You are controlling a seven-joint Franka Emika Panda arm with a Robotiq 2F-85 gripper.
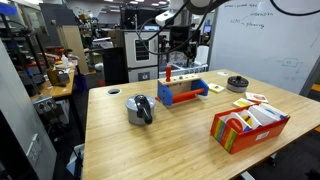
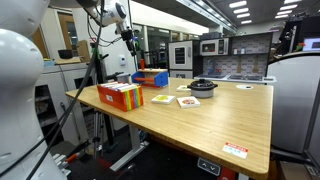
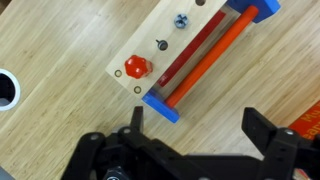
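Observation:
In the wrist view my gripper is open, its dark fingers wide apart at the lower edge with nothing between them. Below it stands a toy workbench (image 1: 182,88) with a wooden top, blue ends and a red bar (image 3: 212,68). A red knob (image 3: 137,67) and a blue screw (image 3: 181,20) sit on its wooden top. From the side, the gripper (image 1: 178,44) hangs well above the workbench, touching nothing.
A red box (image 1: 248,128) of mixed items stands at the front right. A silver pot (image 1: 139,109) is at left, a dark lidded pot (image 1: 237,82) at back right. Flat cards (image 2: 188,102) lie near the workbench. The table's front left is bare.

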